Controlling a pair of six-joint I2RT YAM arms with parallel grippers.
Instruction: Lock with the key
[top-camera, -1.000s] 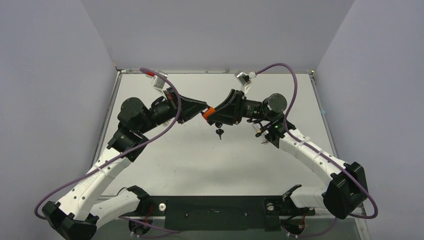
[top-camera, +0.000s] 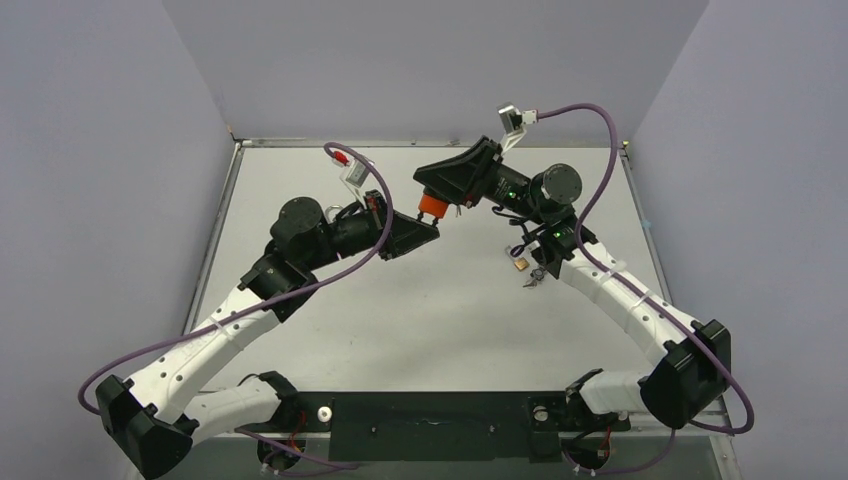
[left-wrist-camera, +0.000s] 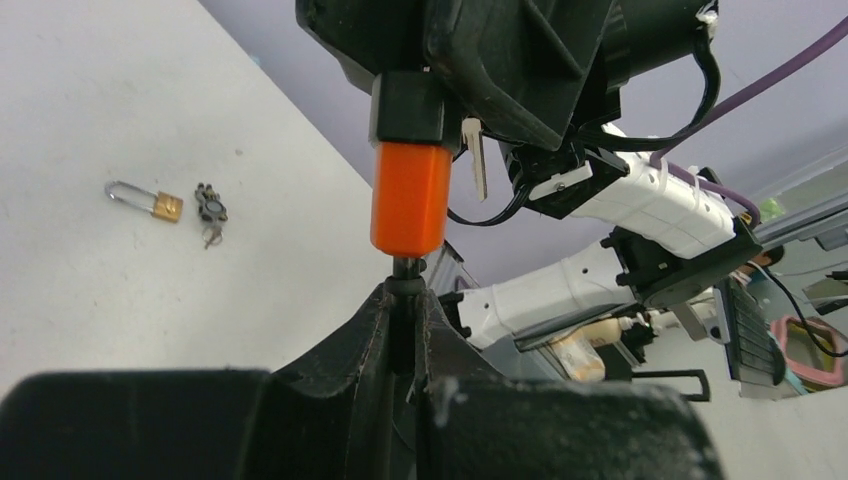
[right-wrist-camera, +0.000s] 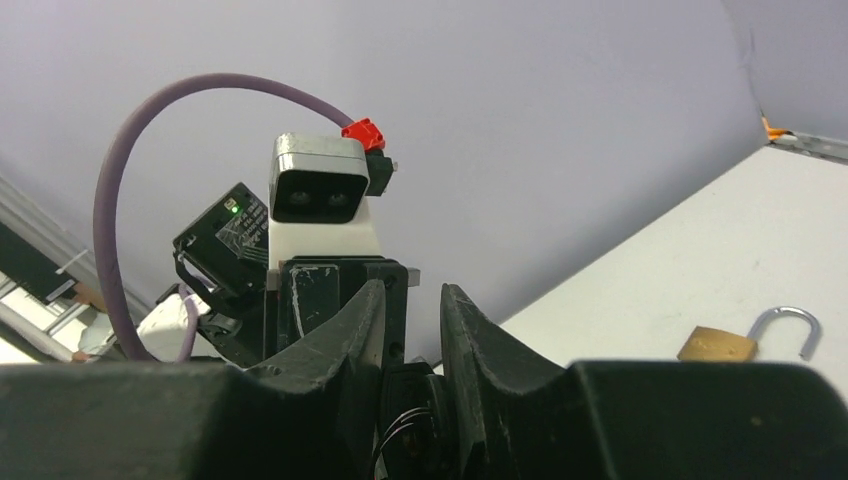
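Note:
An orange padlock (left-wrist-camera: 411, 195) with a black end cap stands between my two grippers. My left gripper is shut on its black shackle. From the other side, my right gripper (top-camera: 418, 172) reaches the cap end. In the right wrist view, a black piece (right-wrist-camera: 412, 425) with thin wires shows between that gripper's fingers. A loose silver key (left-wrist-camera: 478, 158) hangs beside the cap in the left wrist view. Whether a blade sits in the keyhole, and how far the shackle is seated, is hidden.
A brass padlock (left-wrist-camera: 167, 207) and a small dark lock with a key (left-wrist-camera: 211, 205) lie on the white table (top-camera: 400, 330), towards the right. Most of the tabletop is bare. Purple cables (top-camera: 610, 150) loop over both arms.
Both grippers have shifted and the right one has risen towards the back. The padlock has turned from lying sideways to a steeper angle. The key hanging below the right gripper shows less.

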